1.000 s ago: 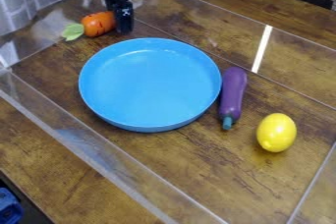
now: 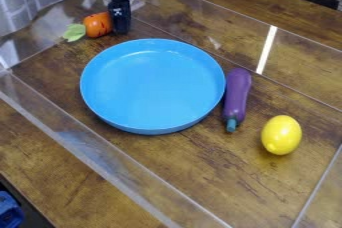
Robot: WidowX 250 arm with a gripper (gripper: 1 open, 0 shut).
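An orange carrot [image 2: 98,24] with a pale green top lies on the wooden table at the upper left, near the wall. The dark gripper [image 2: 118,17] reaches down from the top edge right beside the carrot's right side; whether its fingers are open or shut cannot be made out. A blue plate [image 2: 152,85] sits in the middle, in front of the carrot.
A purple eggplant [image 2: 238,99] lies just right of the plate, and a yellow lemon [image 2: 281,134] sits at the right. A blue object [image 2: 7,211] shows at the bottom left corner. The table's back right area is clear.
The gripper has shifted very slightly beside the carrot; the other objects look the same.
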